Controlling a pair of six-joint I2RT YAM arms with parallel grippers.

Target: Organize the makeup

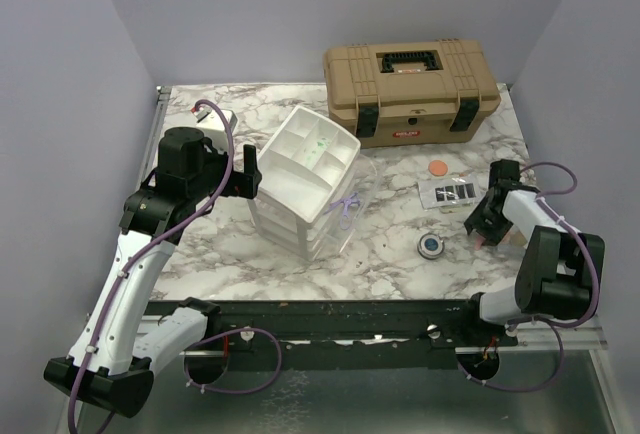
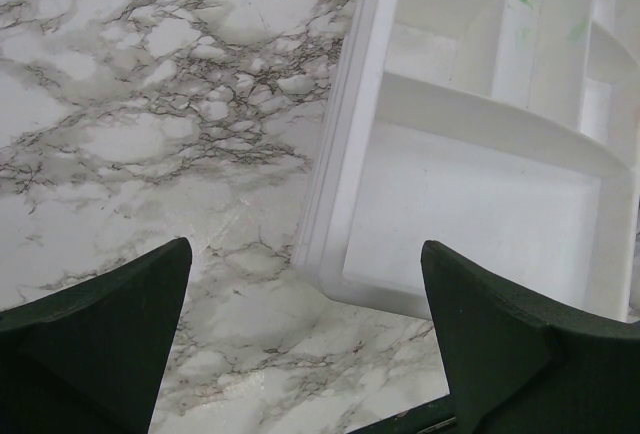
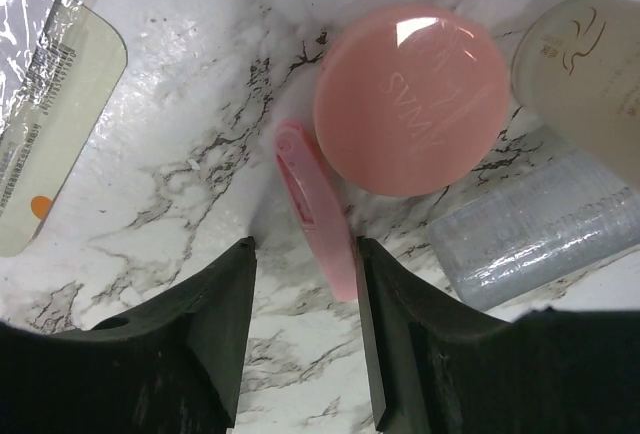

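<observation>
A white organizer (image 1: 300, 184) with compartments on top stands left of centre, purple scissors (image 1: 342, 204) at its right side. My open left gripper (image 1: 247, 169) hovers at its left, empty. My right gripper is open, low over a pink slim tool (image 3: 318, 209), its fingers either side of the tool's lower end. Beside that lie a round pink compact (image 3: 410, 99), a cream container (image 3: 590, 74) and a clear cylinder (image 3: 530, 229). A packaged item (image 1: 448, 191), an orange disc (image 1: 437, 168) and a round dark-topped compact (image 1: 430, 246) lie on the right.
A tan toolbox (image 1: 410, 79) stands at the back. The marble table (image 1: 380, 254) is fairly clear at front centre. A white box (image 1: 216, 121) sits at the back left, partly behind the left arm.
</observation>
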